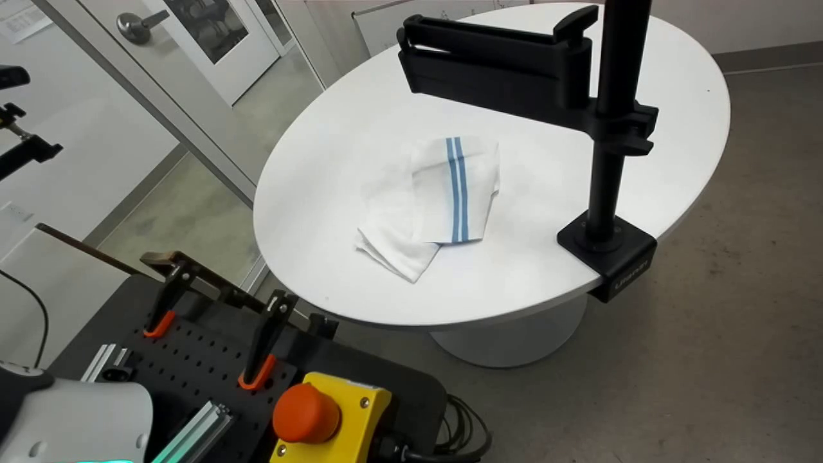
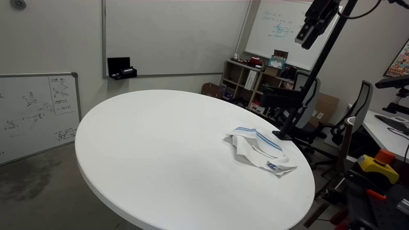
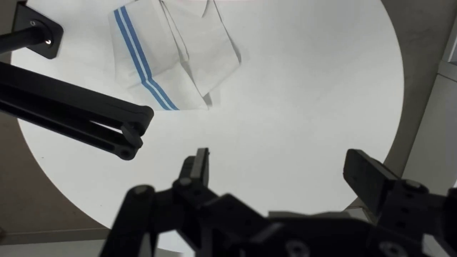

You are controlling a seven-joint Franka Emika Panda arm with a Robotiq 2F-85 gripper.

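Note:
A white cloth with twin blue stripes (image 1: 438, 193) lies loosely folded on the round white table (image 1: 332, 154). In exterior view 2 the cloth (image 2: 260, 149) is rumpled near the table's right side, one corner showing a small blue mark. From the wrist view, the cloth (image 3: 141, 55) is at the upper left, partly cut off by the frame's top edge. My gripper is open with its fingers wide apart, above the bare tabletop and apart from the cloth. Of the exterior views, only exterior view 2 shows the gripper, at the top right.
A black pole (image 1: 609, 177) is clamped to the table edge beside the cloth, and its folded black arm (image 3: 68, 111) reaches over the tabletop. A yellow box with a red button (image 1: 332, 417) sits on the black robot stand. Much of the tabletop is clear.

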